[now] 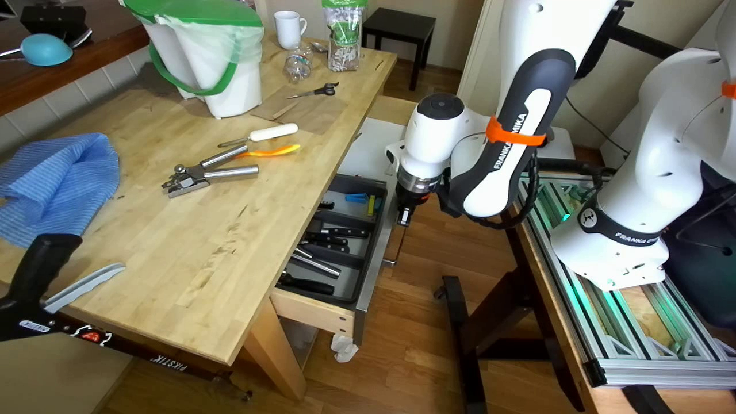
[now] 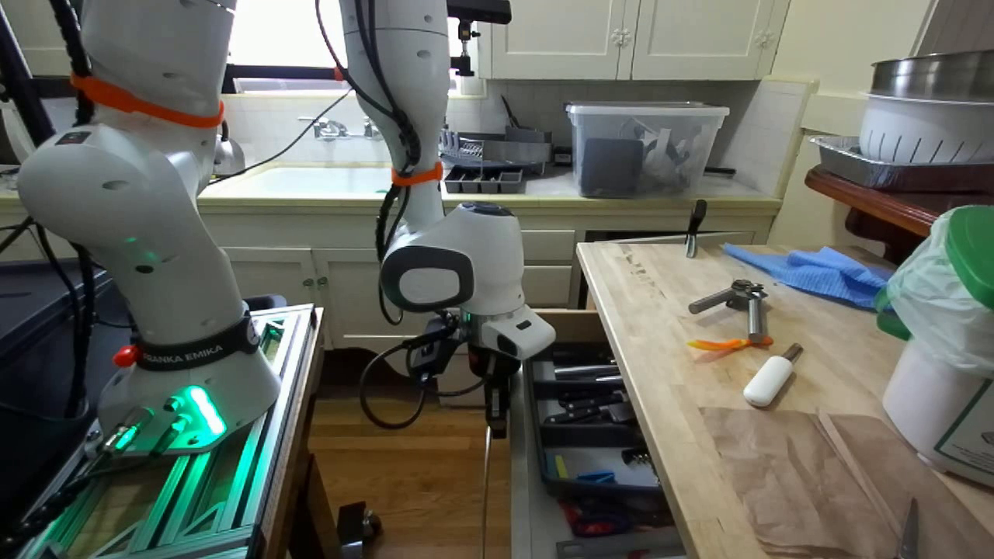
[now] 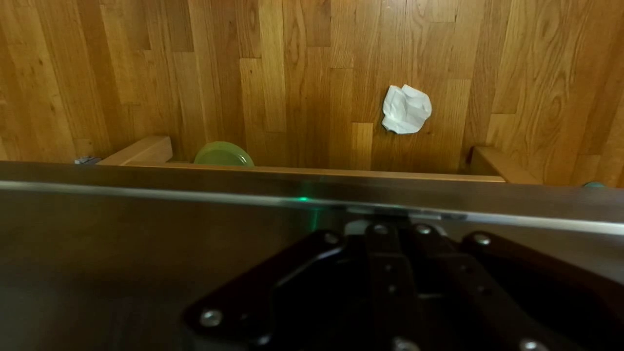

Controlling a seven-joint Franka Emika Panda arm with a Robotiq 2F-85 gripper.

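Observation:
A drawer (image 1: 376, 276) stands pulled out from under the wooden table, with a metal front (image 3: 146, 251) that spans the wrist view. Along the outside of that front runs a thin bar handle (image 2: 485, 494). My gripper (image 1: 404, 219) points down just outside the drawer front, at the handle's line. In the wrist view the gripper is dark, its fingers close together and shut, and no object shows between them. Whether the fingers touch the bar cannot be made out. Inside the drawer, a dark tray (image 2: 550, 486) holds several knives and utensils.
The wooden table (image 1: 207, 241) overhangs the drawer. On it lie a can opener (image 1: 200, 172), a white-handled tool (image 2: 769, 380), a blue cloth (image 1: 62, 179) and a white bucket (image 1: 234, 83). Bare floor (image 1: 441, 276) lies between the drawer and the robot's stand.

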